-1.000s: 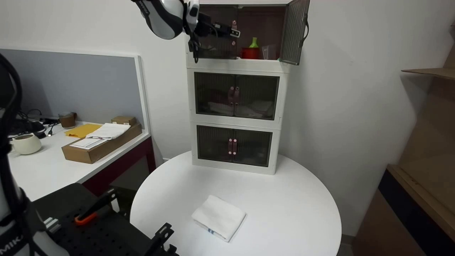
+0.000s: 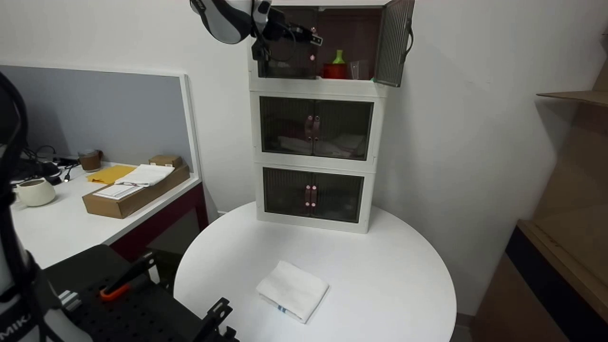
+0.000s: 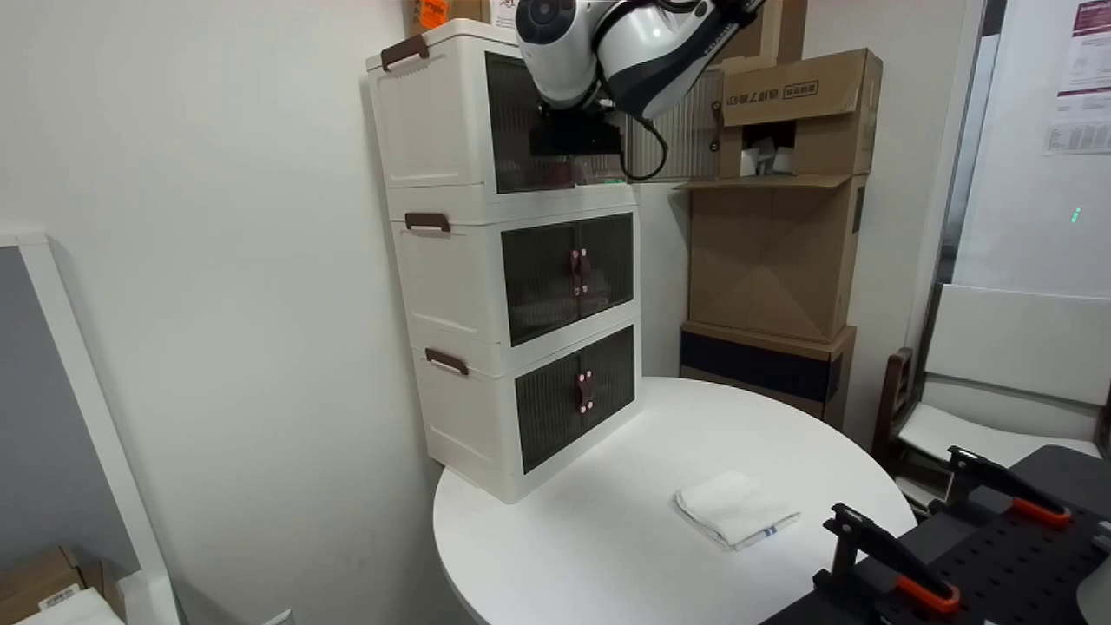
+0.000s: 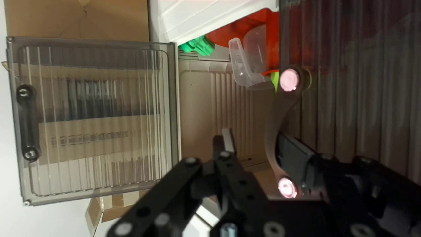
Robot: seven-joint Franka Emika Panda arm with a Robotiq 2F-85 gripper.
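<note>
At the top cabinet (image 2: 318, 85), my gripper is partly open around the curved handle (image 4: 271, 132) of the shut door. One finger (image 4: 227, 140) stands on the open compartment's side, with a gap between it and the handle. The other finger (image 4: 295, 156) reaches behind the handle's bow, close to the door panel; contact cannot be made out. The compartment's other door (image 2: 394, 42) is swung wide open. Inside are a red container (image 2: 335, 71), a green bottle-like thing (image 2: 339, 57) and a clear cup (image 2: 359, 69). In exterior view 2 the arm hides my gripper.
Two lower cabinets with shut doors (image 2: 316, 128) stand beneath, on a round white table (image 2: 399, 273). A folded white towel (image 2: 293, 290) lies there, with bare table around it. Cardboard boxes (image 3: 771, 250) are stacked beyond the open door.
The arm and gripper have shifted slightly up and to the right in exterior view 1. Doors, cabinet contents and towel look unchanged.
</note>
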